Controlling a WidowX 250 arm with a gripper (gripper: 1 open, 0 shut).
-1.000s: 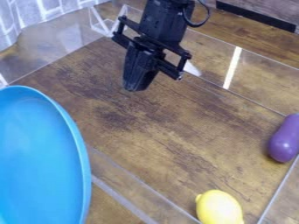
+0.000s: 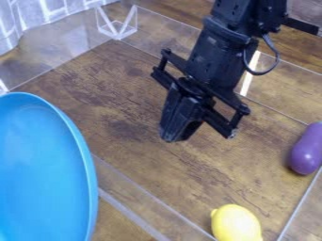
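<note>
My black gripper (image 2: pixel 182 122) hangs over the middle of the wooden surface, pointing down, its fingertips close together with nothing visible between them. The arm reaches down from the top right. A blue plastic bowl or plate (image 2: pixel 38 169) fills the lower left. A purple eggplant (image 2: pixel 306 149) lies at the right edge, and a yellow lemon (image 2: pixel 235 223) lies near the bottom, right of centre.
Clear plastic edges and strips run along the back left and diagonally across the lower left and right. A white cloth or rack (image 2: pixel 25 19) is at the top left. The wood between the bowl and the eggplant is bare.
The arm and gripper have moved right and down in the view, toward the middle of the surface. The bowl, eggplant and lemon have stayed in place.
</note>
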